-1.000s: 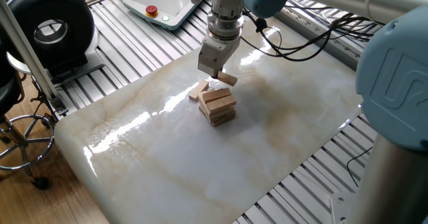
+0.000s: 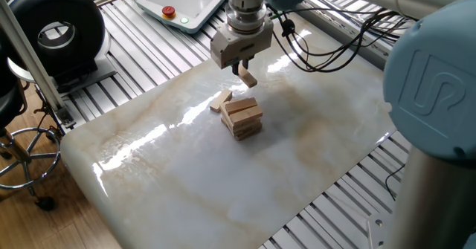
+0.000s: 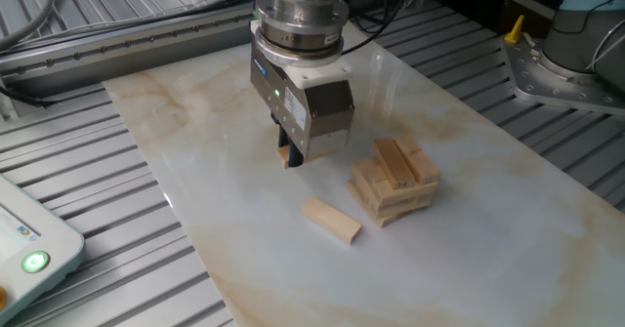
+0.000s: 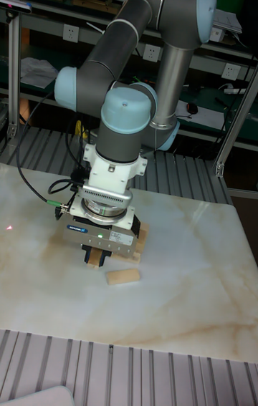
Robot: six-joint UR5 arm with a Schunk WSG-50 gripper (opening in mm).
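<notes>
My gripper (image 2: 242, 70) is shut on a light wooden block (image 2: 248, 76), which sticks out past the fingers in exterior view 1. The third view shows the block (image 4: 94, 257) pinched between two dark fingers (image 4: 105, 258). A small stack of wooden blocks (image 3: 395, 185) stands on the marbled tabletop, its layers slightly skewed. One loose block (image 3: 331, 221) lies flat beside the stack, not touching it in exterior view 2. The gripper hangs to the side of the stack, apart from it. Part of the stack (image 4: 140, 242) is hidden behind the gripper in the third view.
The glossy marbled board (image 2: 186, 189) is otherwise bare, with wide free room around the stack. A teach pendant (image 2: 182, 2) with a red button lies on the slatted table. Dark cables (image 2: 349, 44) hang from the arm.
Over the last second my gripper has moved back from the stack, up and slightly left in exterior view 1, and turned, with the block still held. Stack and loose block have stayed put.
</notes>
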